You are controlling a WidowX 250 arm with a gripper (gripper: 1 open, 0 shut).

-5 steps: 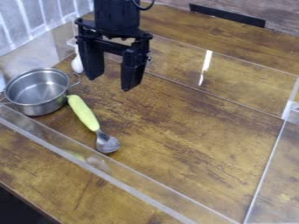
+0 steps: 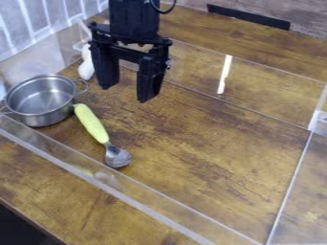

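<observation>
My black gripper [image 2: 128, 69] hangs over the upper left of the wooden work area, above and apart from the objects; whether its fingers are open or shut is not clear. A metal pot [image 2: 41, 105] stands at the left edge. Just right of it lies a spoon with a yellow-green handle [image 2: 91, 123] and a metal head [image 2: 117, 155], pointing toward the front. A white object [image 2: 86, 62] sits at the back left, partly beside the gripper.
Clear low walls [image 2: 166, 211] border the wooden surface [image 2: 224, 153]. A white strip [image 2: 225, 75] shows at the back right. The middle and right of the surface are free.
The gripper has shifted slightly to the right. The pot and spoon have not moved.
</observation>
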